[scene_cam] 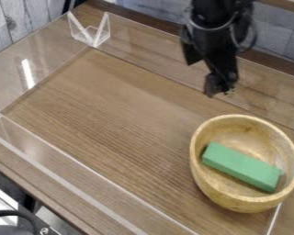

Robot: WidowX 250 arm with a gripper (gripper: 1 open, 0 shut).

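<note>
The dark gripper (211,78) hangs over the back right of the wooden table, above and behind a pale wooden bowl (243,197). A green rectangular block (241,166) lies in the bowl, apart from the gripper. The fingers point downward; whether they hold anything or how far apart they stand is hard to make out.
A white wire-like or clear object (92,27) stands at the back left, near the table's edge. The middle and left of the table are otherwise clear. A dark cable shows at the lower left, beyond the edge.
</note>
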